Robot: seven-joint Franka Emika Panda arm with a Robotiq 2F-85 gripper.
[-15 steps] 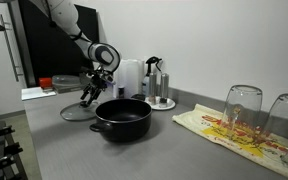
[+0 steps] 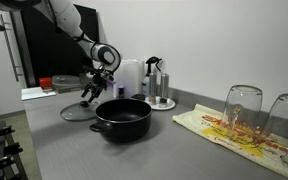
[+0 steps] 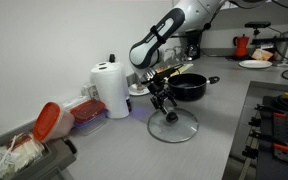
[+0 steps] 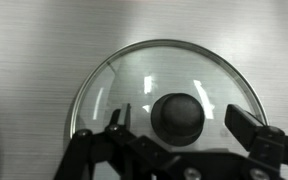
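A round glass lid (image 3: 187, 131) with a steel rim and a black knob (image 4: 177, 119) lies flat on the grey counter. Directly over it, my gripper points down and stands open, its fingers on either side of the knob in the wrist view. The exterior view also shows the gripper (image 3: 168, 110) low, close to the knob; whether it touches the lid I cannot tell. Beside the lid stands a black pot (image 2: 123, 119), uncovered, with its opening facing up.
Two upturned glasses (image 2: 242, 108) rest on a yellow patterned cloth (image 2: 209, 122) at the right. Behind the pot are a plate with bottles (image 2: 163, 102) and a white paper roll (image 3: 111, 87). Bare counter (image 2: 184, 152) lies in front of the pot.
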